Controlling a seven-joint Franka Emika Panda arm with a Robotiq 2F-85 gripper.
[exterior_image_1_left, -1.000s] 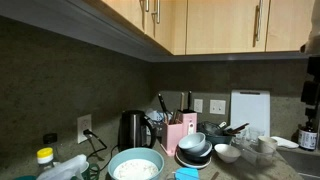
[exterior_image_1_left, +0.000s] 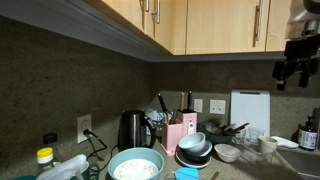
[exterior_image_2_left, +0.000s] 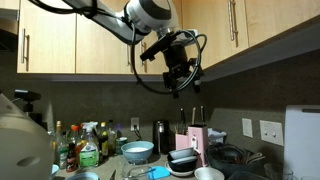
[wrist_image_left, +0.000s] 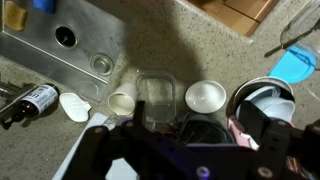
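Note:
High above the counter, my gripper points down, its two dark fingers spread wide with nothing between them. It hangs at the right edge of exterior view 1 (exterior_image_1_left: 292, 76) and near the upper middle of exterior view 2 (exterior_image_2_left: 184, 80). Below it in the wrist view lie a small white bowl (wrist_image_left: 206, 96), a clear container (wrist_image_left: 156, 84) and a white cup (wrist_image_left: 122, 100). Stacked bowls (exterior_image_1_left: 195, 145) stand beside a pink knife block (exterior_image_1_left: 178, 132). A light blue bowl (exterior_image_1_left: 136, 164) with pale contents sits farther left.
A steel sink (wrist_image_left: 70, 62) borders the counter, with a dark bottle (wrist_image_left: 38, 100) beside it. A black kettle (exterior_image_1_left: 134, 130) stands by the wall. Cabinets (exterior_image_1_left: 225, 28) overhang the back. Several bottles (exterior_image_2_left: 88, 148) crowd one end. Some speckled counter (wrist_image_left: 150, 48) is bare.
In exterior view 1, my gripper has come farther into view at the upper right, moving left and up from the frame's edge. The counter objects look unmoved.

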